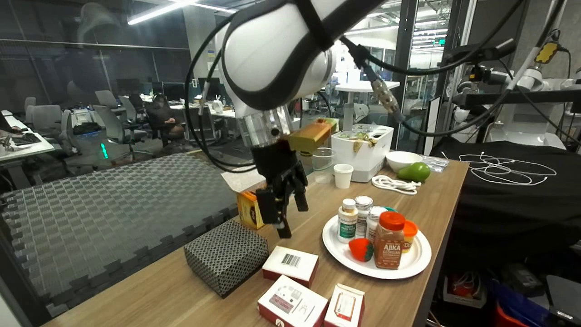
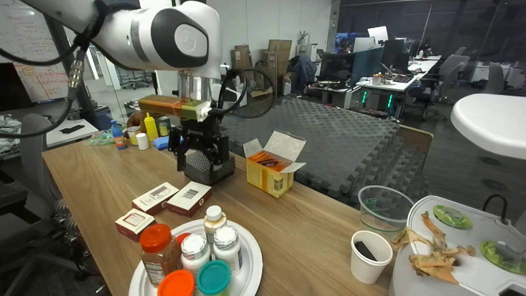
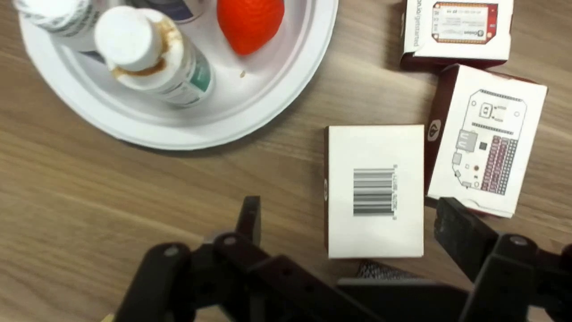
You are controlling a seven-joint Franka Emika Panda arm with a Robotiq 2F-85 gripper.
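Note:
My gripper hangs open above the table, nothing held between its fingers. In the wrist view, a white-topped box with a barcode (image 3: 375,190) lies below, framed between the two spread fingers but nearer the right one. Its sides are dark red. Touching or almost touching it is a second white and red box with a board drawing (image 3: 485,145). A third, smaller box (image 3: 456,29) lies beyond that one. From outside, the fingertips stay clearly higher than the barcode box (image 1: 291,261), and a black patterned box (image 1: 227,256) sits beside it.
A white plate (image 1: 332,248) carries several bottles, a jar and a red strawberry (image 1: 361,249). An open yellow box (image 2: 268,177) stands at the mat-side edge. A paper cup (image 2: 370,256) and a clear cup (image 2: 384,207) stand farther along. Bare wood separates plate and boxes.

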